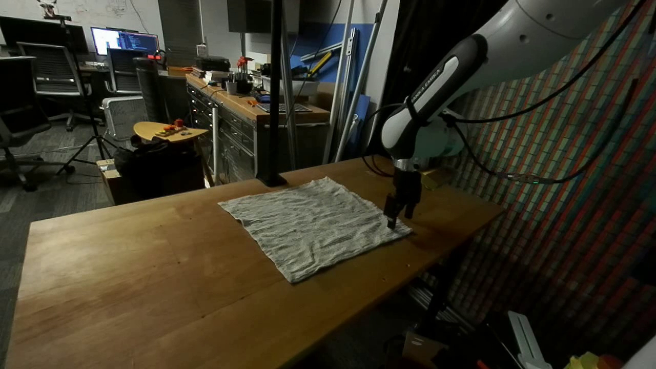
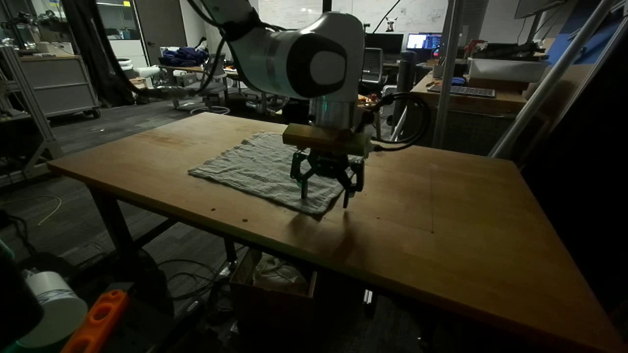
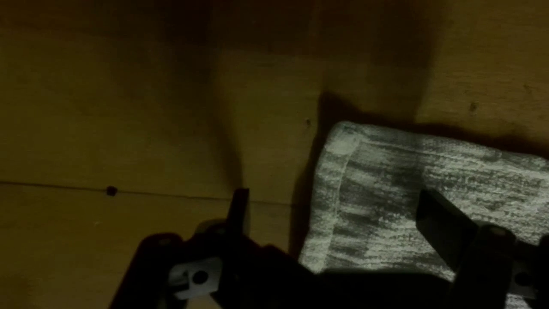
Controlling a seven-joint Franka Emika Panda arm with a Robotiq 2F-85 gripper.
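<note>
A light grey, wrinkled cloth lies spread out on the wooden table. My gripper points down at one of its corners, fingers wide open and nothing held. In the wrist view the cloth's hemmed corner shows between the two sides of the gripper. One fingertip is over bare wood outside the cloth's edge, while the other finger is over the cloth. Whether either tip touches the surface, I cannot tell.
The wooden table is otherwise clear, with wide free room beside the cloth. A black post stands at its back edge. Beneath the table sits a box. Cables hang along the arm.
</note>
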